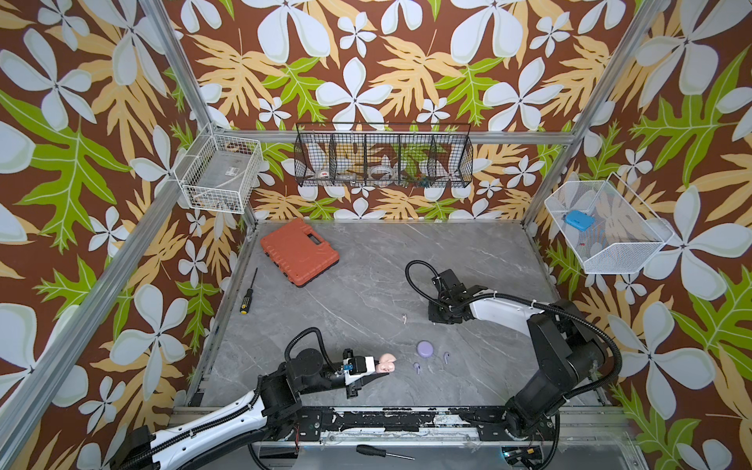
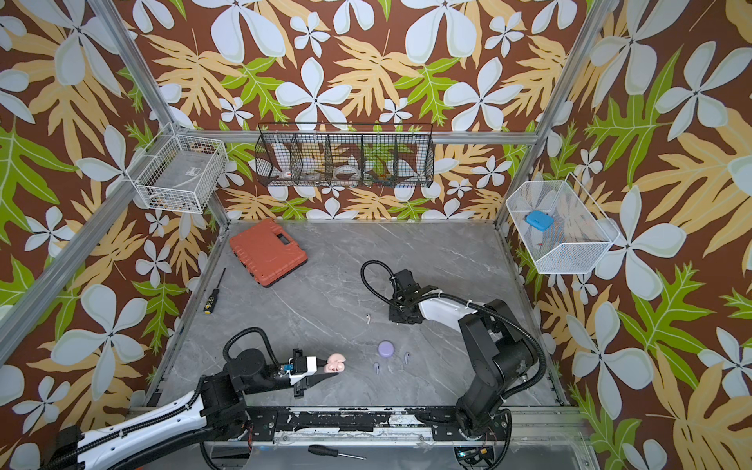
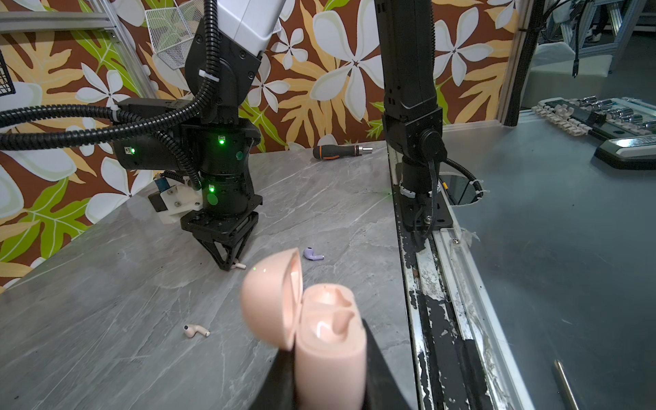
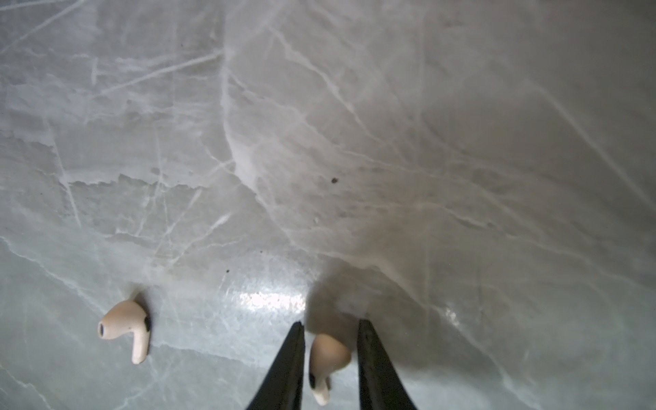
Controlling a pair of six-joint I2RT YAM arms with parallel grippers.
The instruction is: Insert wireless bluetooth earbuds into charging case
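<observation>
In the left wrist view my left gripper is shut on the pink charging case (image 3: pixel 330 355), held upright above the table with its lid (image 3: pixel 270 297) raised and its two wells empty. My right gripper points down at the table, its fingers part open. Between those fingers in the right wrist view is a pink earbud (image 4: pixel 328 355), with a gap visible on the right side of it. A second pink earbud lies on the table to the left, and the left wrist view has this loose earbud (image 3: pixel 196 330) on bare table.
A round purple case (image 1: pixel 424 348) lies mid-table, with purple earbuds (image 1: pixel 416 367) near it. The orange toolbox (image 1: pixel 299 250) stands at the back left. A screwdriver (image 1: pixel 246 300) lies by the left edge. The table's back middle is free.
</observation>
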